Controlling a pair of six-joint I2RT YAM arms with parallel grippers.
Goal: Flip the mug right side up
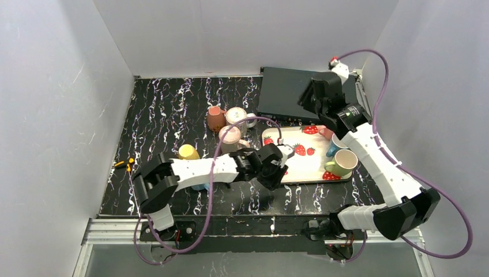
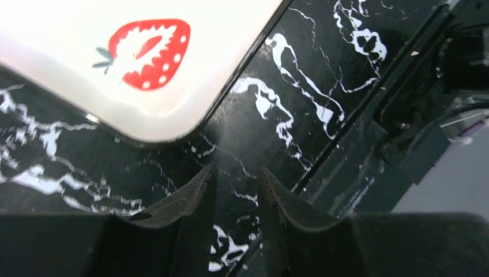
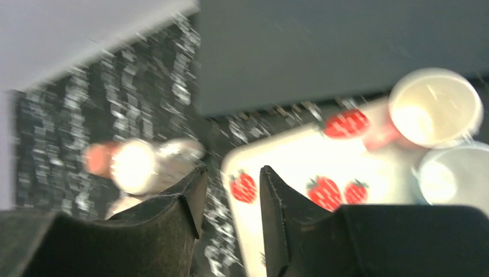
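Note:
Mugs stand at the tray's right side in the top view: a green one [image 1: 345, 163], a blue one [image 1: 336, 144] and a pink one [image 3: 432, 109], openings visible. Other mugs, including a yellow one [image 1: 188, 152] and a brown one [image 1: 217, 119], stand left of the tray. My left gripper is over the tray's front-left corner, part open with nothing visible between its fingertips. My right gripper is raised over the back right, part open and empty.
The strawberry tray [image 1: 300, 167] fills the front right of the marble table. A dark flat box [image 1: 291, 86] lies behind it. The left arm lies across the left-front mugs. The back left is clear.

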